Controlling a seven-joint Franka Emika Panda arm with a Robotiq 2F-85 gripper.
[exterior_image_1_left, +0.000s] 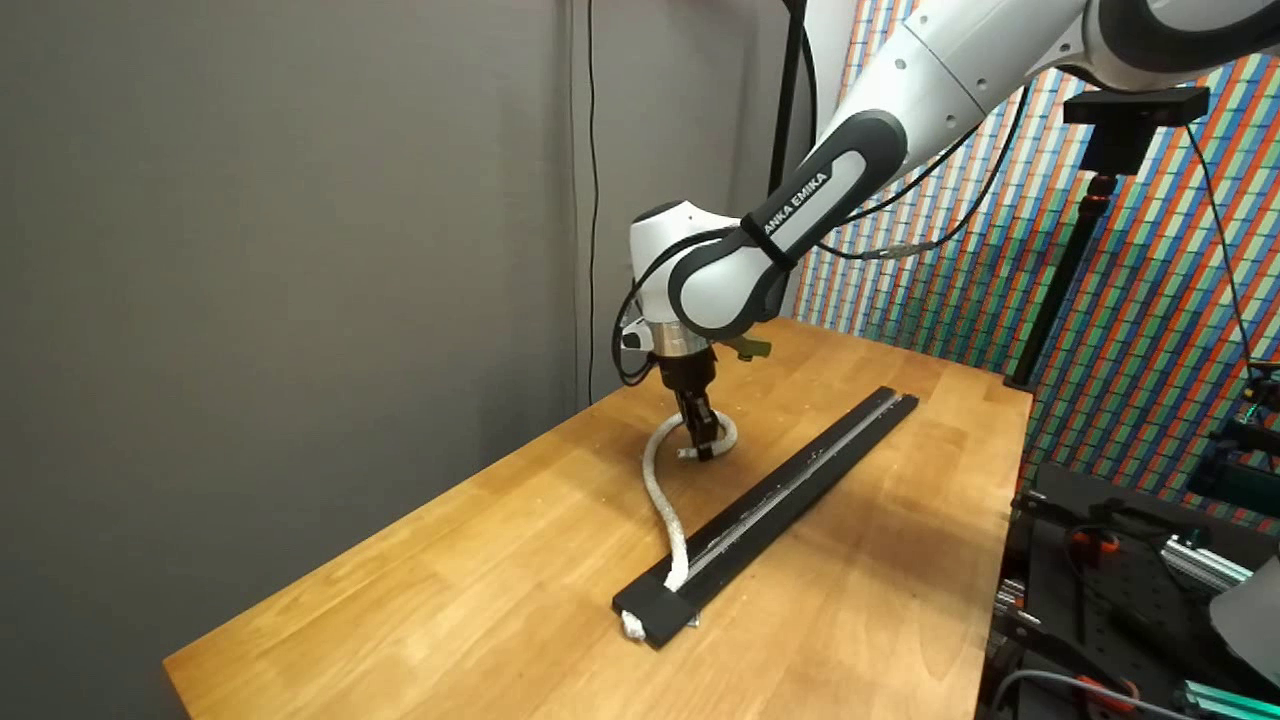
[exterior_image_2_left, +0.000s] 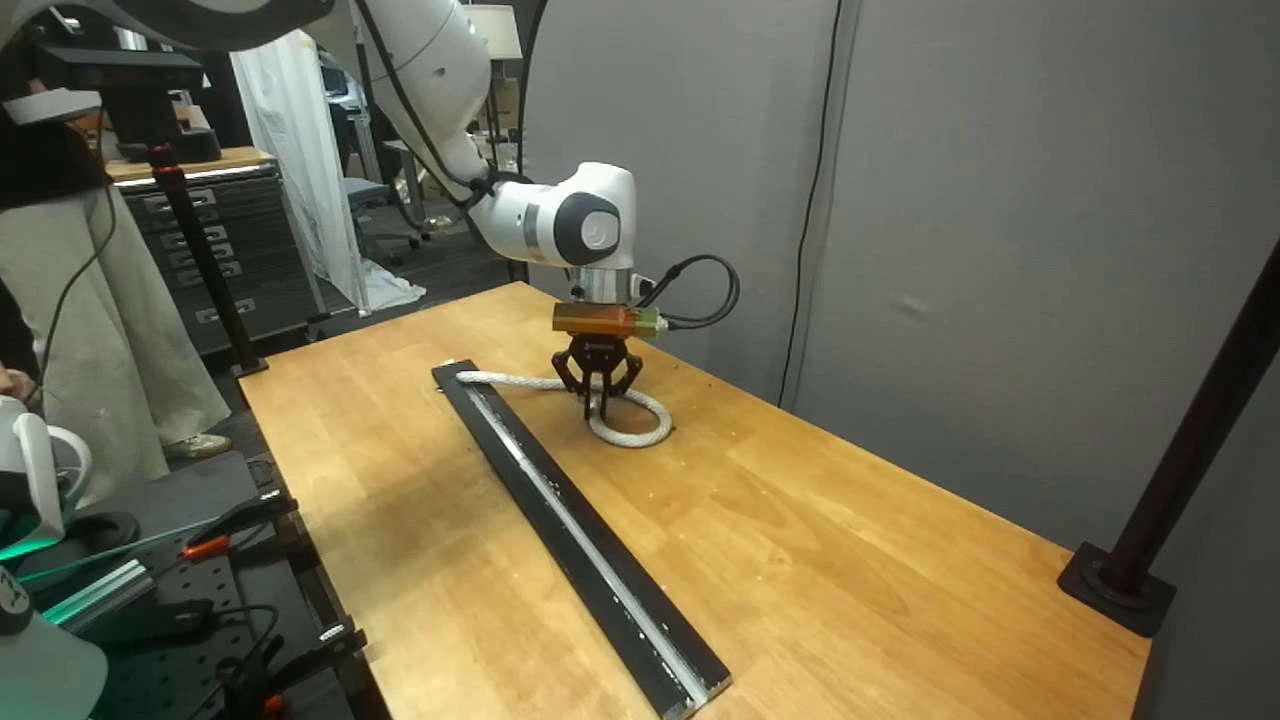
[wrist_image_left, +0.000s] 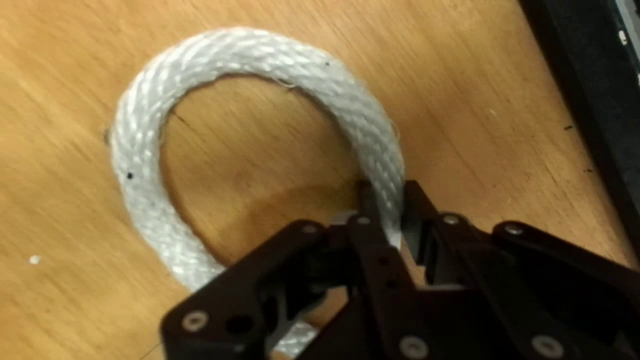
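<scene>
A white braided rope (exterior_image_1_left: 667, 510) lies on the table, one end held at the near end of a long black rail (exterior_image_1_left: 816, 482) with a pale groove (exterior_image_2_left: 564, 523). From there it bows out beside the rail and curls into a loop (wrist_image_left: 139, 174). My gripper (exterior_image_2_left: 596, 413) points down at the loop, its tips close to the table. In the wrist view the rope passes between the two fingers, which stand close on either side of it. Whether they press on it I cannot tell. Part of the rope is hidden beneath the gripper.
Bare wooden table (exterior_image_2_left: 792, 564) surrounds the rail and rope. A grey partition (exterior_image_1_left: 360, 240) borders the table's far side in the first exterior view. Black camera stands (exterior_image_2_left: 1122, 576) rise near the edges, and a cart with tools (exterior_image_2_left: 180, 588) stands alongside.
</scene>
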